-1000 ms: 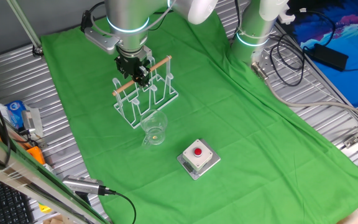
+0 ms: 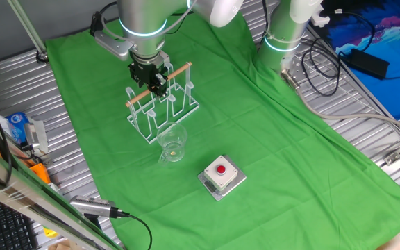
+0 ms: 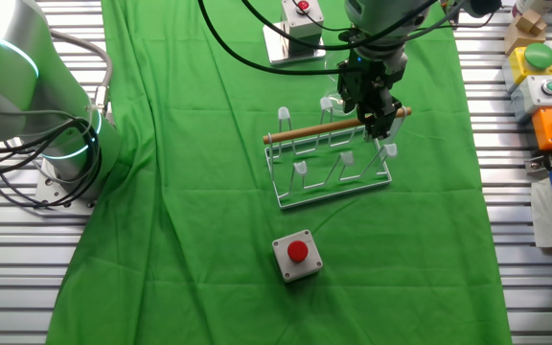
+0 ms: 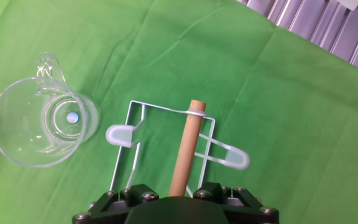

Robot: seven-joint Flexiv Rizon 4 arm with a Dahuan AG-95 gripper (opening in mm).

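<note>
A white wire cup rack (image 2: pixel 151 130) with a wooden top bar (image 2: pixel 178 71) stands on the green cloth. Just above that bar hangs my gripper (image 2: pixel 160 90), pointing down; in the other exterior view the gripper (image 3: pixel 379 125) covers part of the bar near its right end. At the bottom of the wrist view, black finger parts (image 4: pixel 140 194) flank the bar (image 4: pixel 188 146); whether they touch it, and how far apart the tips are, cannot be made out. A clear glass mug (image 4: pixel 39 124) with a handle stands upright beside the rack, away from the gripper.
A red-button box (image 2: pixel 221 173) on a metal plate sits near the mug. Another red-button box (image 3: pixel 297 257) lies on the rack's other side. Cables (image 3: pixel 286 67) hang along the arm. The cloth (image 2: pixel 311 187) is clear toward the right in exterior view 1.
</note>
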